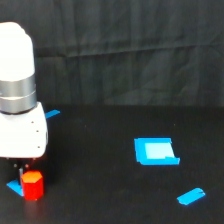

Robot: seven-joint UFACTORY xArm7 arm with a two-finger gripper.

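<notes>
A small red-orange block (32,186) rests on the dark table at the lower left. The white and silver arm comes down over it along the left edge, ending in my gripper (27,166). Its dark, blurred fingertips are just above and behind the block. How the fingers stand, and whether they touch the block, is too unclear to make out. Right of centre lies a blue-taped square (140,152) with a pale middle.
One blue tape strip (190,196) lies at the lower right. Another blue piece (15,187) is beside the block, and a blue mark (52,114) shows behind the arm. The table's middle is bare, with a dark curtain (130,50) at the back.
</notes>
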